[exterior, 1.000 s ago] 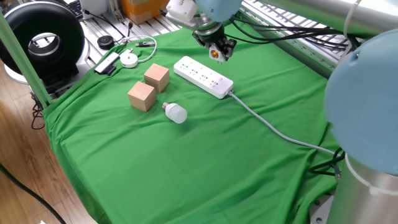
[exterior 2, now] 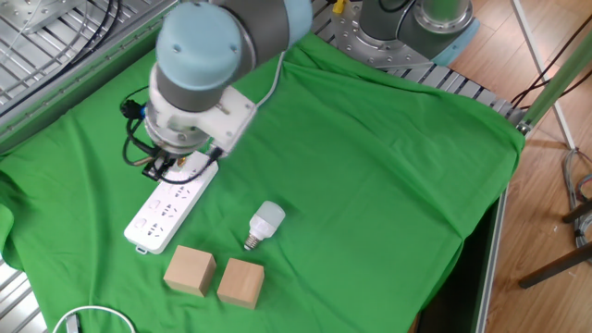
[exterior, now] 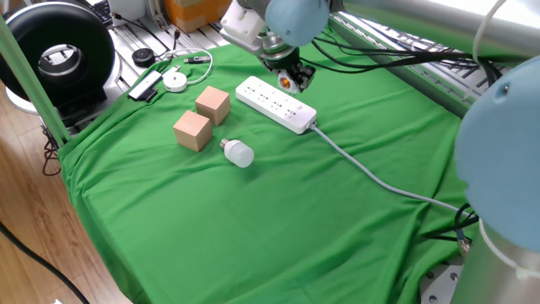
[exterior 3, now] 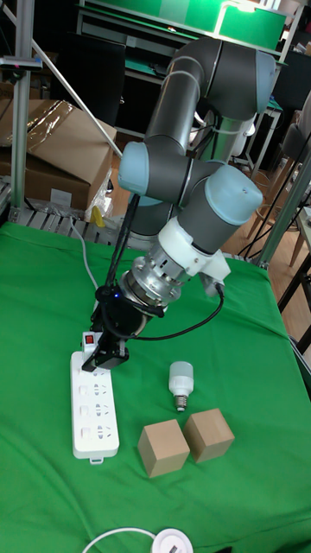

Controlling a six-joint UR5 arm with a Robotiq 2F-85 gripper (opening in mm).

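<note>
A white power strip [exterior: 276, 105] lies on the green cloth, its sockets facing up and its grey cord running off from one end. My black gripper [exterior: 291, 82] hangs over the strip, beside its cord end in the third exterior view. Between its fingers sits a small white plug [exterior: 285, 84] with an orange-red spot; a red switch-like patch marks the same white piece [exterior 3: 90, 340] in the third exterior view. Fingers and wrist partly cover it, and whether it touches the strip cannot be told. In the second exterior view the wrist hides most of the gripper [exterior 2: 159, 170].
A white light bulb [exterior: 239, 153] lies near two wooden cubes [exterior: 193, 131] [exterior: 213, 105], close to the strip. A white round charger [exterior: 175, 80] and its cable lie at the cloth's far edge. The front of the cloth is clear.
In the first exterior view my gripper has moved a little left and down toward the strip, still with the plug. The strip, bulb and cubes have stayed put.
</note>
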